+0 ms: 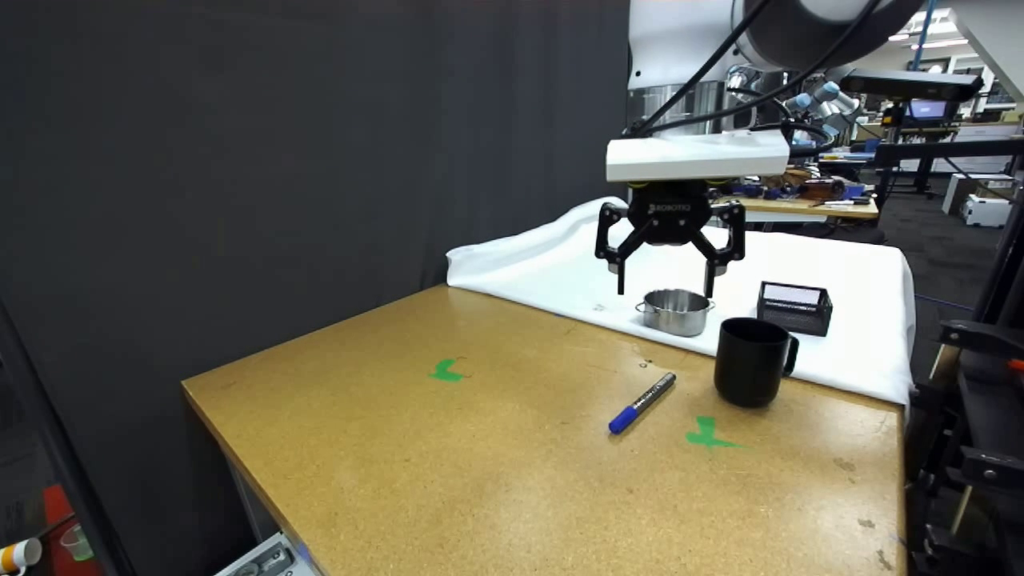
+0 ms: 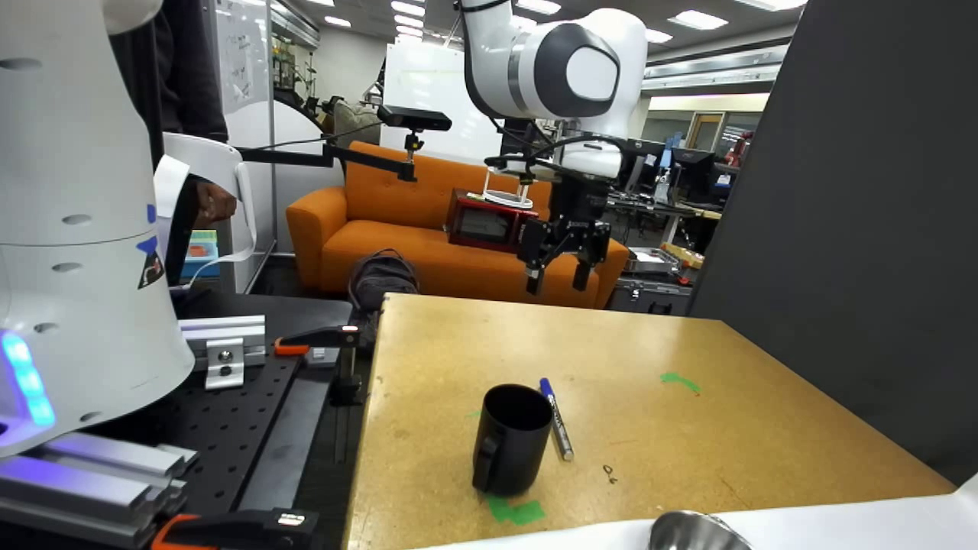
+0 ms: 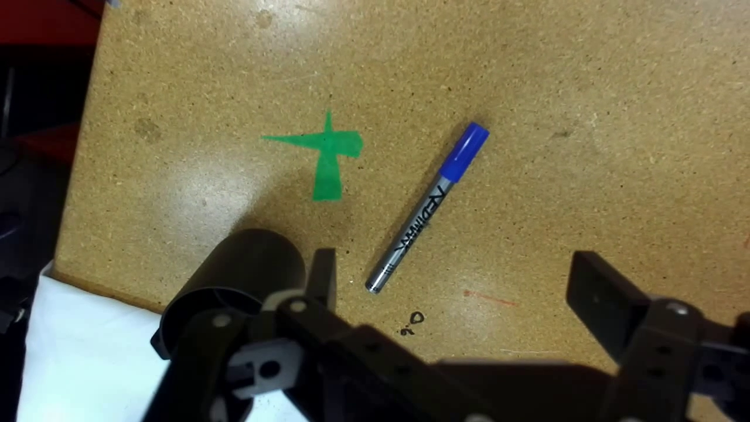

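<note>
A marker with a blue cap (image 1: 642,404) lies flat on the bare wooden table. Close to it stands a black mug (image 1: 748,365), upright, its handle turned toward the table's right side in exterior view 1. My gripper (image 1: 666,286) is open above the table with nothing between its fingers. From the wrist view, the marker (image 3: 426,208) shows beyond the fingertips, between the two fingers and nearer the left one. The mug (image 3: 246,264) is at lower left there, partly covered by the left finger (image 3: 321,278).
A small steel pot (image 1: 676,313) and a black mesh box (image 1: 794,307) rest on the white cloth (image 1: 566,274). Green tape (image 1: 708,435) marks the table by the mug. The tabletop's left half in exterior view 1 is clear, with a dark curtain (image 1: 317,173) behind it.
</note>
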